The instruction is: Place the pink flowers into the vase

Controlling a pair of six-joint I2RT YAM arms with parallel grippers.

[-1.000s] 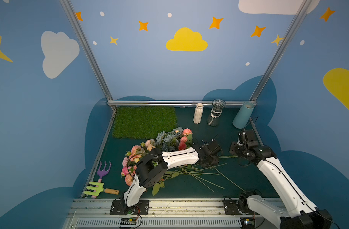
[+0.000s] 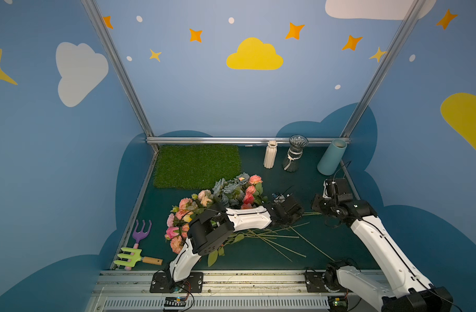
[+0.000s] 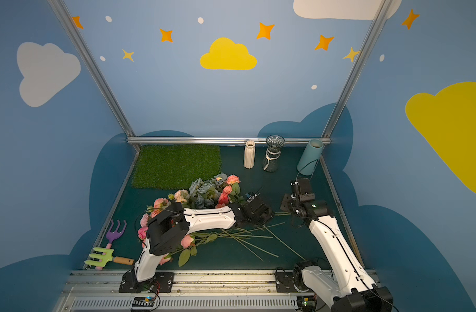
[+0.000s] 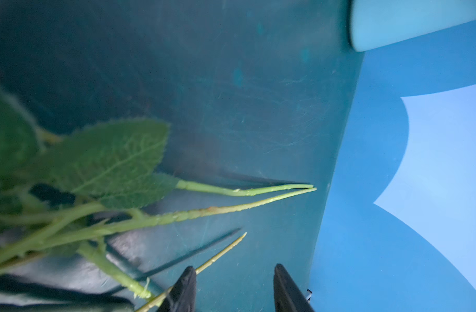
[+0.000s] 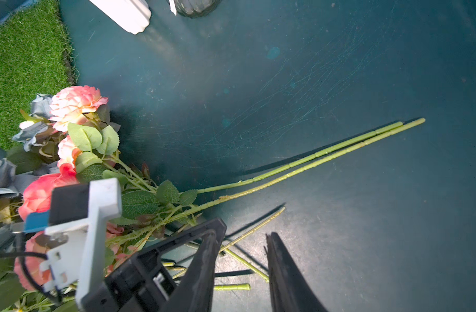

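Pink flowers (image 2: 255, 180) lie at the right end of the bouquet pile, and more pink flowers (image 2: 171, 232) lie on its left. Their green stems (image 5: 321, 156) stretch right across the table. Above the stems, my left gripper has its fingers apart, with a thin stem (image 4: 219, 254) passing by one finger and nothing held between them. To its right, my right gripper is open and empty over bare table and stem ends. Along the back stand a white vase (image 2: 269, 155), a glass vase (image 2: 291, 162) and a blue vase (image 2: 331, 157), none with flowers.
Grey-blue flowers (image 2: 228, 191) share the pile. A grass mat (image 2: 196, 165) covers the back left. A purple fork (image 2: 140, 233) and a green fork (image 2: 131, 257) lie front left. The two grippers are close together. Bare table (image 5: 383, 223) shows at right.
My left gripper has shifted slightly right and down over the stems in the last second. My right arm looks still, and the flowers and vases stay put.
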